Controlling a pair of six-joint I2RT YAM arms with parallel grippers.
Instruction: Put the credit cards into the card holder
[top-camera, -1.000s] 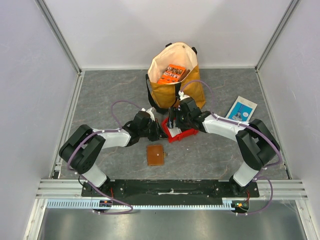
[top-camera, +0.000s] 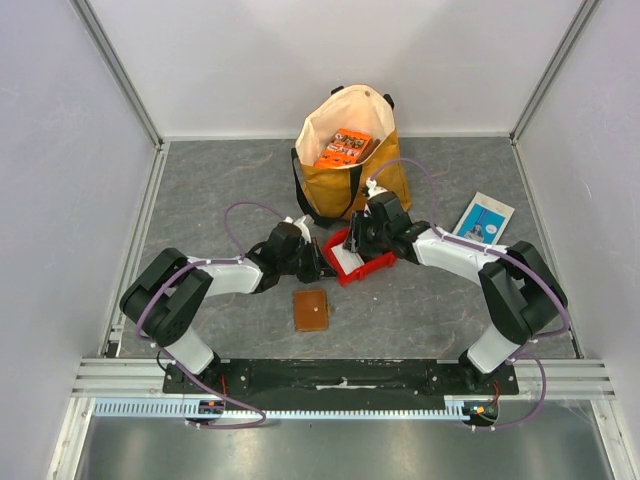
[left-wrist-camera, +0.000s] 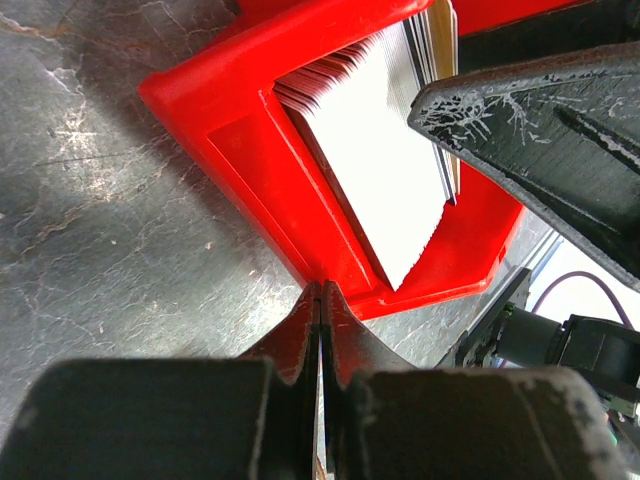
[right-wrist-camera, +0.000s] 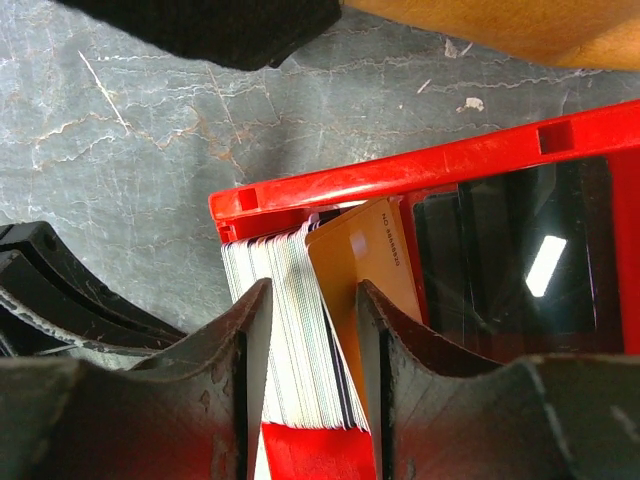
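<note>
A red tray holds a stack of white-edged cards, with a gold card leaning at the stack's right side in the right wrist view. Over these cards my right gripper stands part open; one fingertip is in front of the gold card, the other over the white edges. Whether either touches a card is hard to tell. My left gripper is shut at the tray's outer wall, nothing showing between its fingers. A brown card holder lies flat on the table in front of the left gripper.
Behind the tray stands a yellow bag with an orange box inside. A blue and white booklet lies at the right. Dark items fill the tray's other compartment. Table space around the card holder is clear.
My right gripper has shifted slightly to the right over the tray. The left arm, tray and card holder look unmoved.
</note>
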